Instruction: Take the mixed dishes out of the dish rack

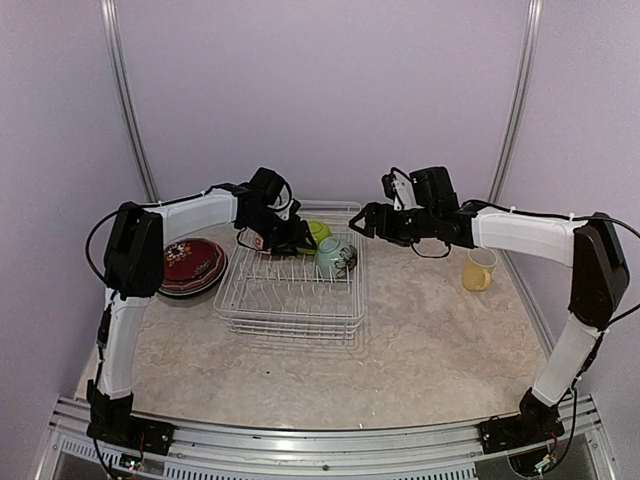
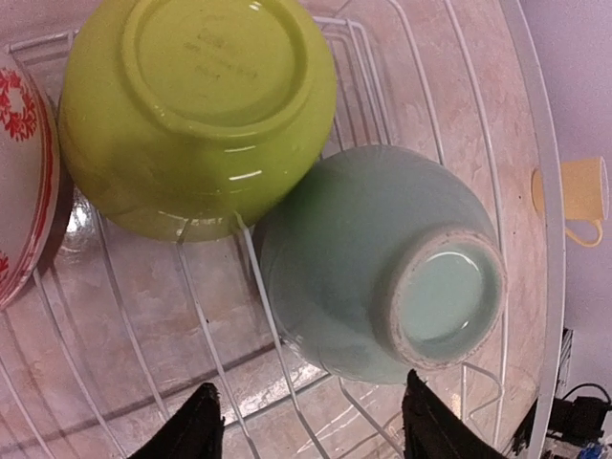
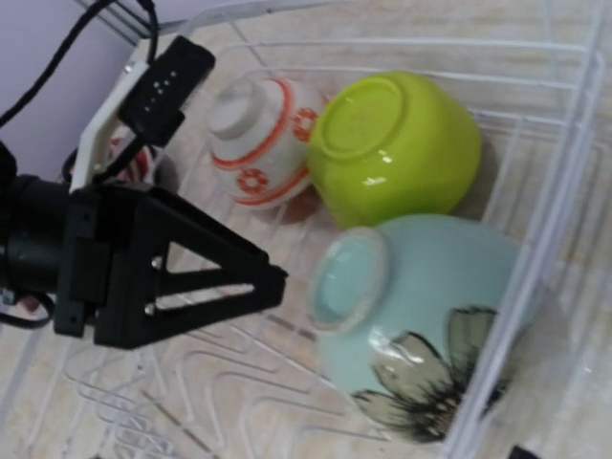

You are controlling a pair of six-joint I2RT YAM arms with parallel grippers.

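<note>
In the wire rack point(image 1: 290, 320) sit a light-blue flowered bowl point(image 2: 354, 249), a green bowl point(image 2: 196, 115) and a red-and-white dish point(image 2: 19, 182), tipped among the wires. My left gripper hangs over the rack just beside the blue bowl, its fingers apart with nothing seen between them. My right gripper point(image 1: 372, 220) stands open above the rack's right edge near the blue bowl. In the right wrist view the left gripper reaches in from the left, close to the blue bowl's foot.
Stacked red plates point(image 1: 190, 265) lie left of the rack. A yellow mug point(image 1: 478, 270) stands on the counter to the right. The counter's front and middle-right are clear.
</note>
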